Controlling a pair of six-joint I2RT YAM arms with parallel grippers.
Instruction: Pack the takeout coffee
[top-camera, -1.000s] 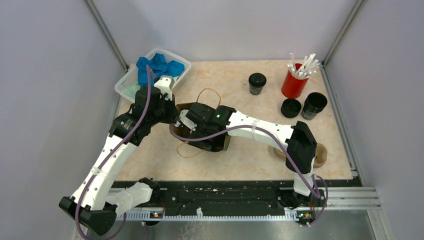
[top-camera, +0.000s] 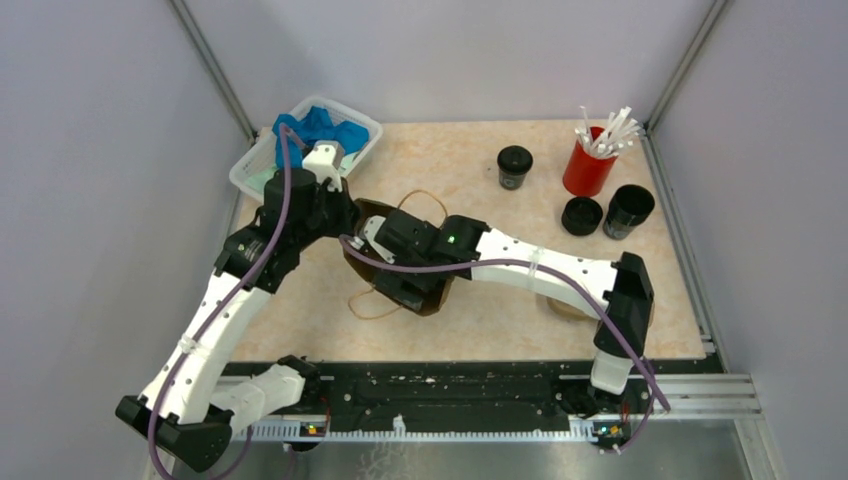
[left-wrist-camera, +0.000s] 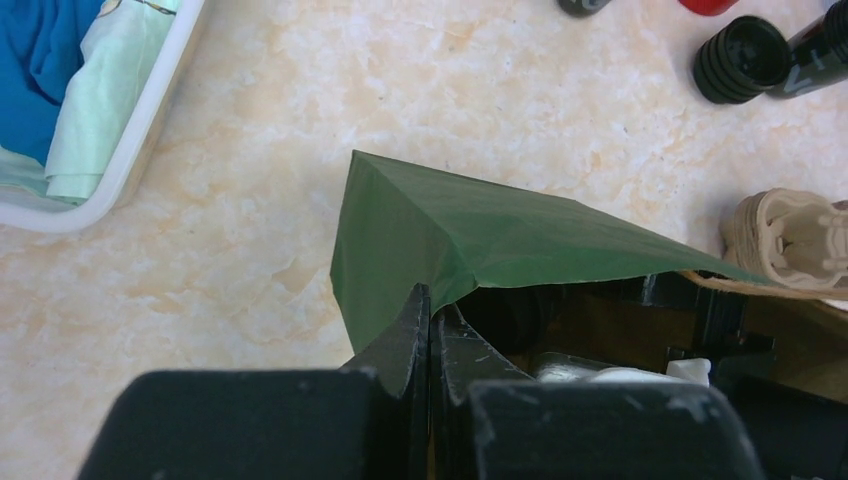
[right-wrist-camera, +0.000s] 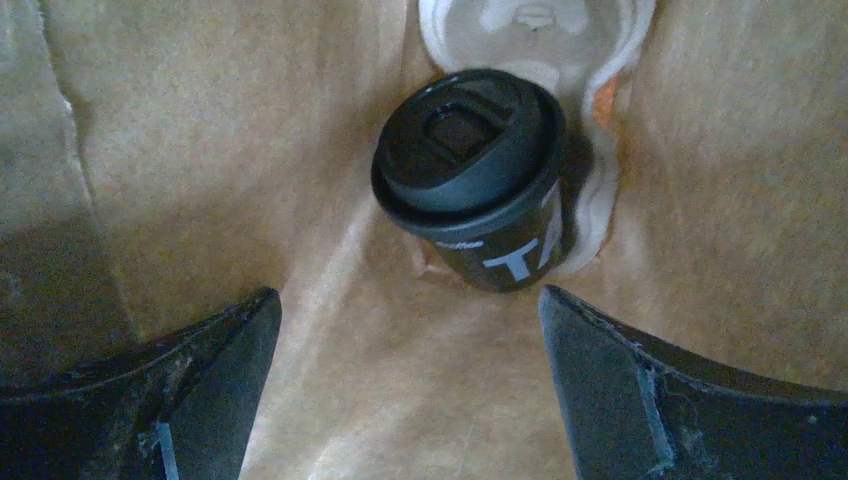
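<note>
In the top view the paper bag (top-camera: 430, 300) stands at the centre. My left gripper is shut at the corner of its green top edge (left-wrist-camera: 540, 230), pinching the thin paper. My right gripper is open inside the bag, nothing between its fingers. Past the fingertips, a lidded black coffee cup (right-wrist-camera: 470, 190) sits in a pulp holder (right-wrist-camera: 530, 30) on the bag's floor.
A white basket (top-camera: 245, 170) with cloths is at back left. A red straw container (top-camera: 585, 175), a lidded cup (top-camera: 514, 160), stacked lids (top-camera: 582, 215) and dark cups (top-camera: 628, 212) stand back right. Stacked holders (left-wrist-camera: 785, 240) lie at right.
The right arm has shifted slightly toward the front right, its elbow moving right. The left gripper has moved slightly. The bag shifted a little with them.
</note>
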